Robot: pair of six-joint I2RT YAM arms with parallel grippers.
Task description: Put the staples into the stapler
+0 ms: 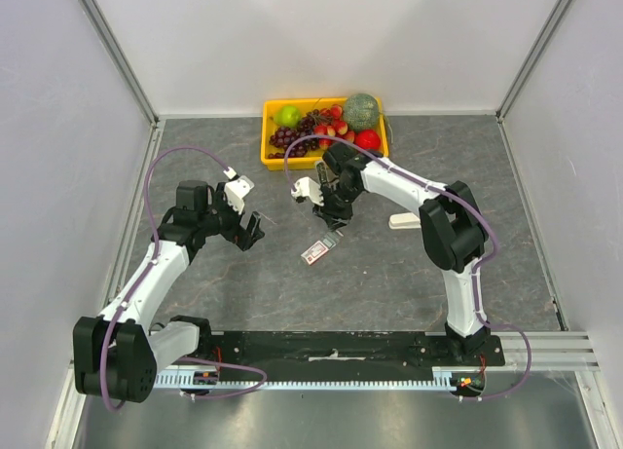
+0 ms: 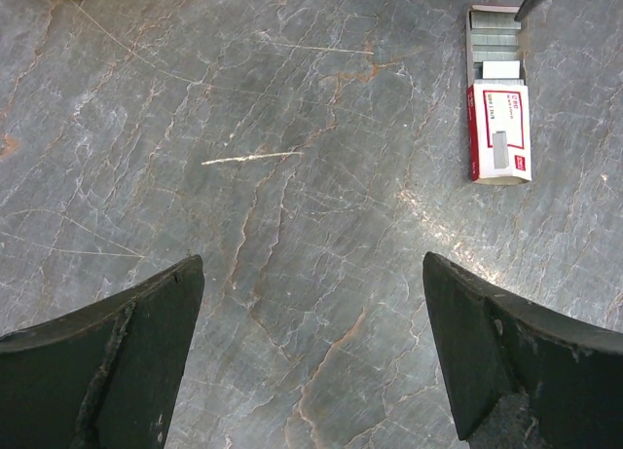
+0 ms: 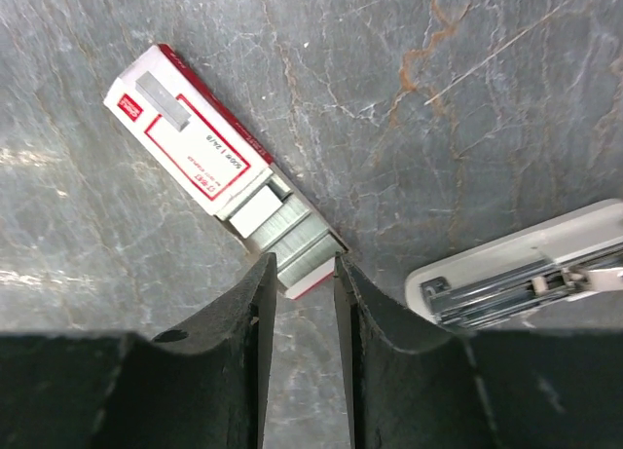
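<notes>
A red-and-white staple box (image 3: 195, 142), slid partly open, lies on the grey table with rows of staples (image 3: 287, 230) showing in its tray. In the right wrist view my right gripper is over the tray's end, its fingertips close together; whether staples are between them I cannot tell. The open stapler (image 3: 511, 274) lies beside it at the right of that view, mostly hidden by the arm from above. My left gripper stands open over bare table, left of the box.
A yellow tray of fruit (image 1: 275, 155) sits at the back. A white block (image 1: 404, 221) lies left of the right arm's elbow. The middle front and far right of the table are clear.
</notes>
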